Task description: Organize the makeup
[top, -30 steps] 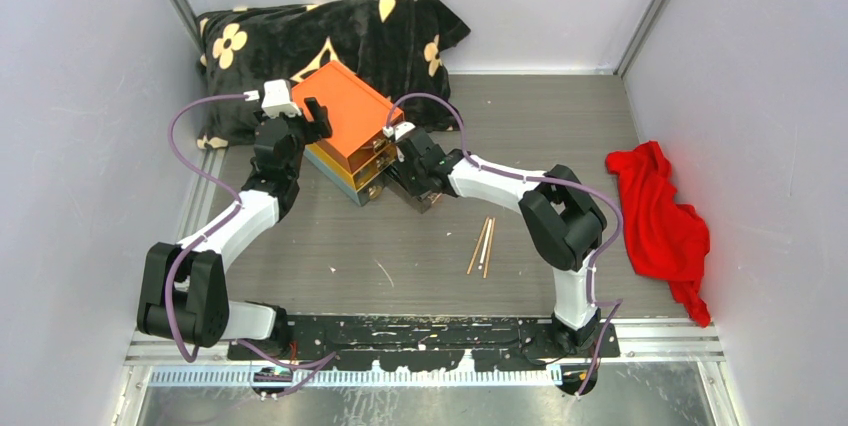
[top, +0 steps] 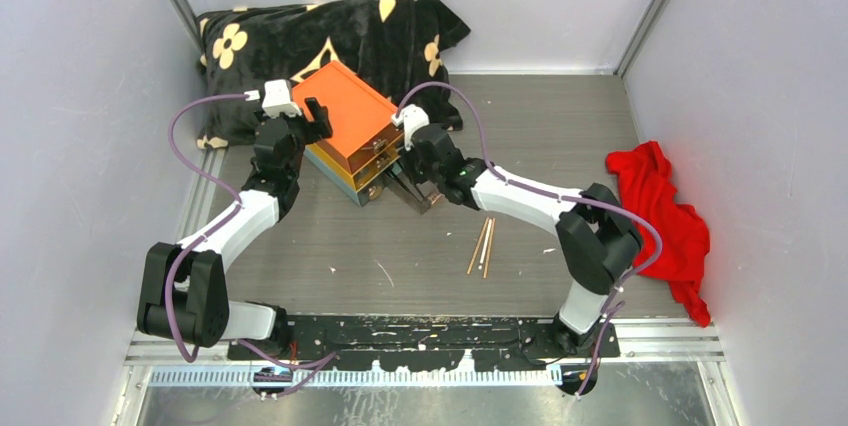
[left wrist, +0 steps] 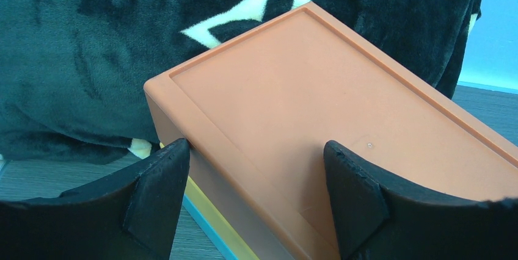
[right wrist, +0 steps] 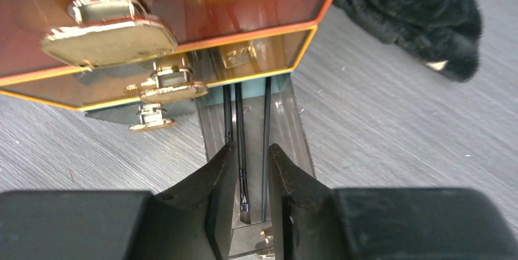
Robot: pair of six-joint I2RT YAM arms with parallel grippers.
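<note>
A stacked drawer organizer, orange on top with yellow and blue tiers, sits against the blanket. My left gripper is shut on the organizer's orange top edge. The lowest drawer stands out, with several thin dark brushes lying in it. My right gripper is over that drawer, apparently open, its fingertips near the brushes; whether they touch cannot be told. Several light brushes lie loose on the floor right of centre.
A black flowered blanket lies along the back. A red cloth is at the right. The floor at front left and back right is clear.
My right arm has shifted right and toward the front, its gripper drawing slightly away from the organizer's front. The left arm and organizer have not visibly moved.
</note>
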